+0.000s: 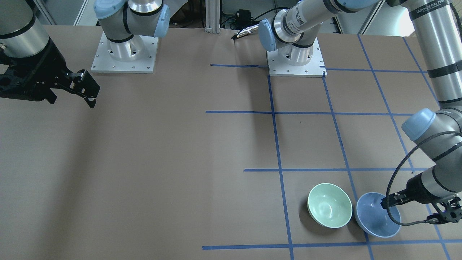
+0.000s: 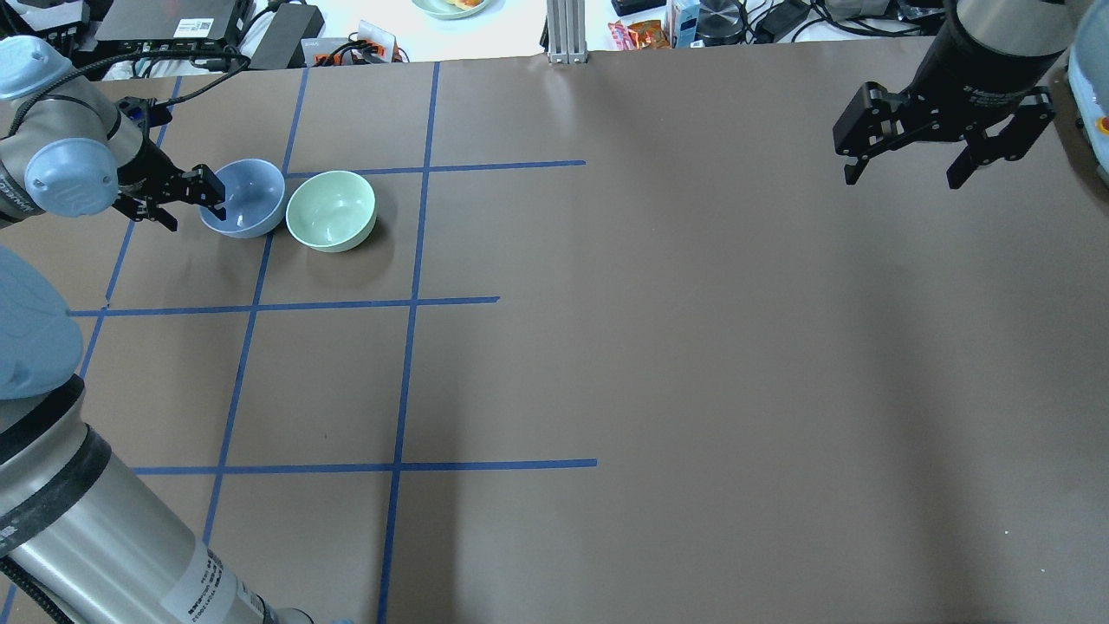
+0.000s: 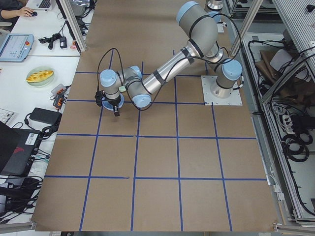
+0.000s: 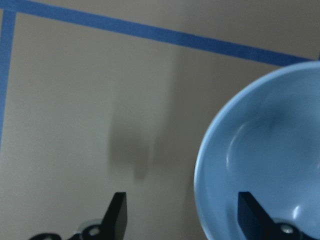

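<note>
A blue bowl (image 1: 376, 221) stands on the taped table, right beside a pale green bowl (image 1: 329, 206); both look empty. My gripper is open and low at the blue bowl, its two fingers astride the near rim in the left wrist view, one outside over the table and one over the bowl's inside (image 4: 270, 145). Nothing is seen pinched between them. In the top view the gripper sits at the left edge of the blue bowl (image 2: 249, 192), with the green bowl (image 2: 330, 211) to its right.
A second arm's black gripper (image 2: 946, 135) hangs at the far side, away from the bowls. Other arm bases (image 1: 296, 65) stand at the table's back. The middle of the table (image 2: 728, 364) is clear; cluttered white side tables lie beyond its edge.
</note>
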